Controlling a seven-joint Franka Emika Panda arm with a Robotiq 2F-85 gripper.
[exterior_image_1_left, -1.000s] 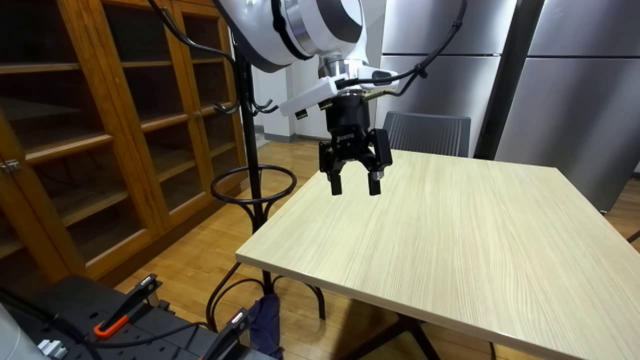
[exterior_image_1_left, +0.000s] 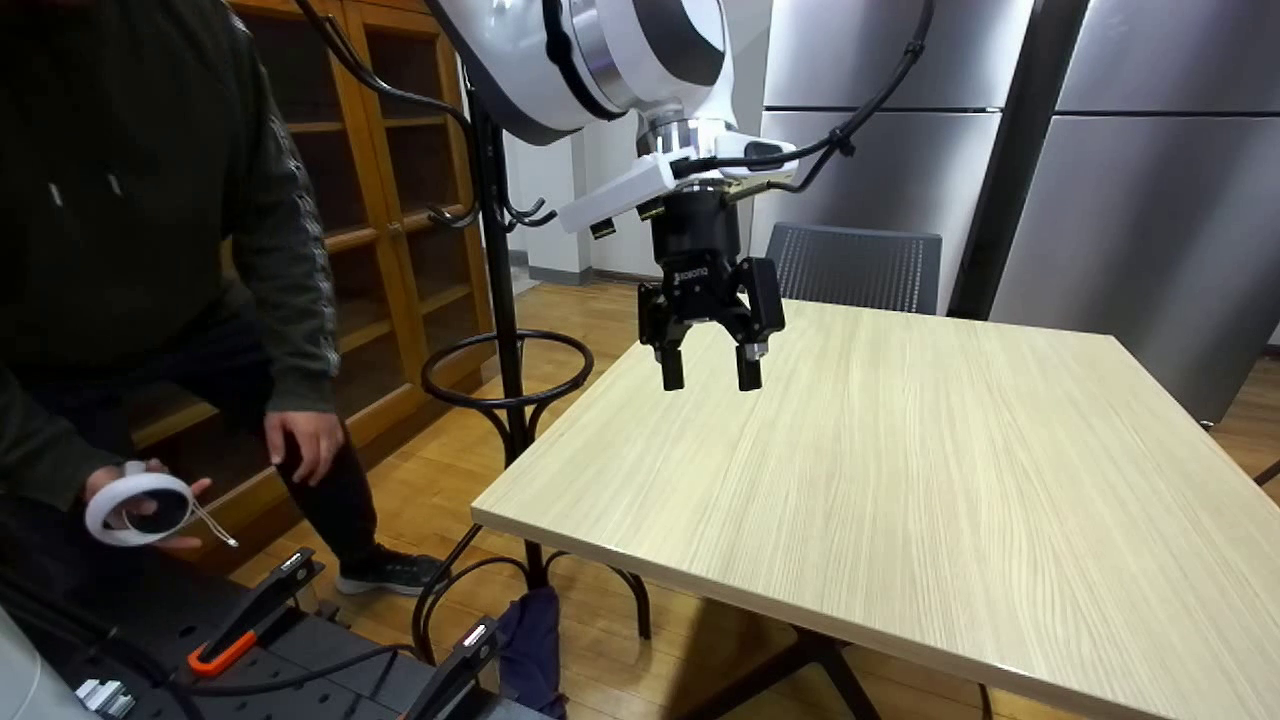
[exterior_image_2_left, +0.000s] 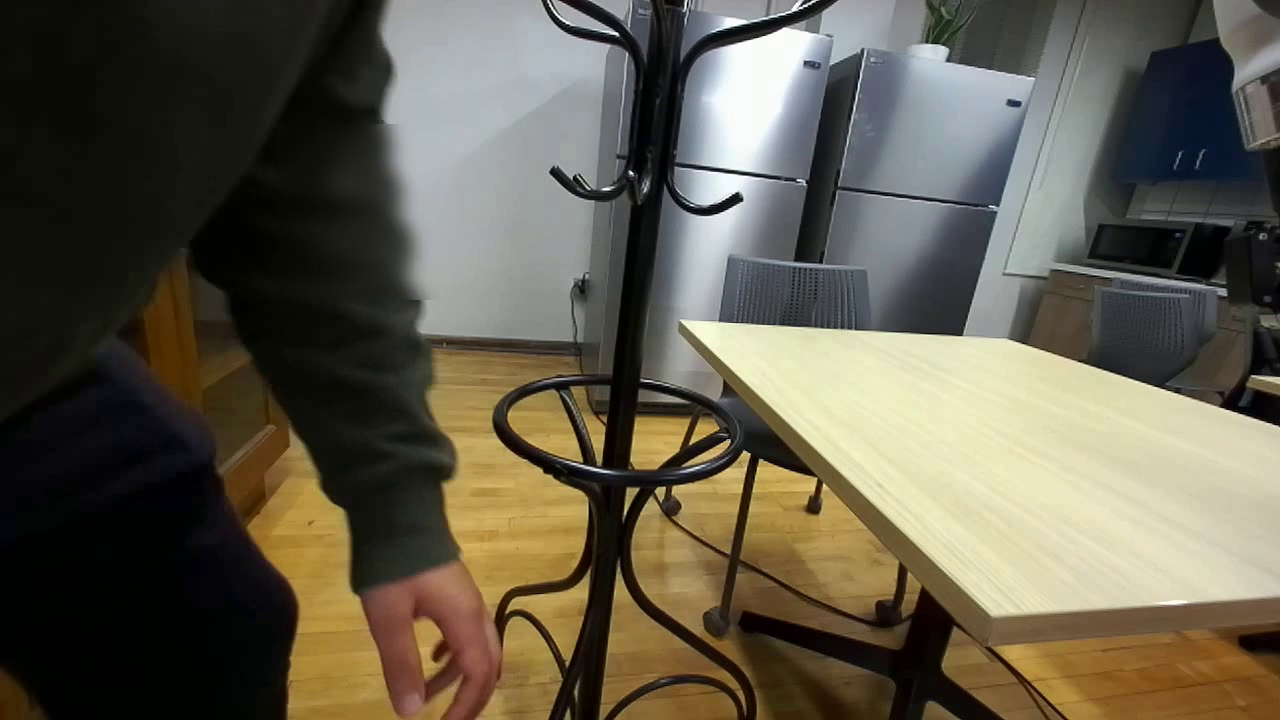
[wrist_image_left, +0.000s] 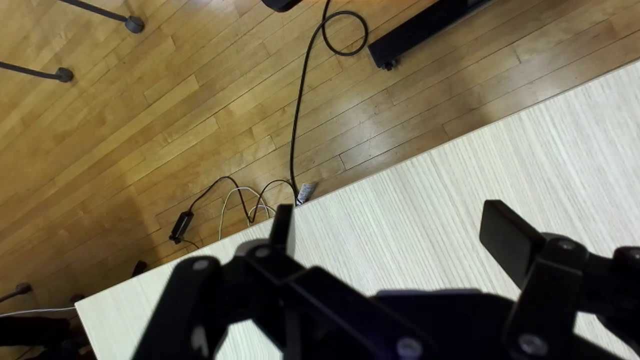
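Observation:
Above the far left part of a bare, light wood table (exterior_image_1_left: 912, 480) hangs my gripper (exterior_image_1_left: 711, 372), pointing down. Its two black fingers stand wide apart in exterior view 1, with only empty air between them. From the wrist view, the open gripper looks down on the table's pale top (wrist_image_left: 384, 240) and one long edge, with floor beyond. No object lies on the tabletop in any view. Exterior view 2 shows the table (exterior_image_2_left: 1020, 432) without my fingers in clear sight.
A person (exterior_image_1_left: 156, 240) stands at the left holding a white ring-shaped controller (exterior_image_1_left: 138, 504). Between person and table rises a black coat stand (exterior_image_1_left: 510, 360). A grey chair (exterior_image_1_left: 854, 266) is behind the table, and black cable (wrist_image_left: 300, 102) runs over the floor.
The person with the controller has come into exterior view 1 on the left, in front of the wooden cabinet. My arm, the gripper and the table look unchanged.

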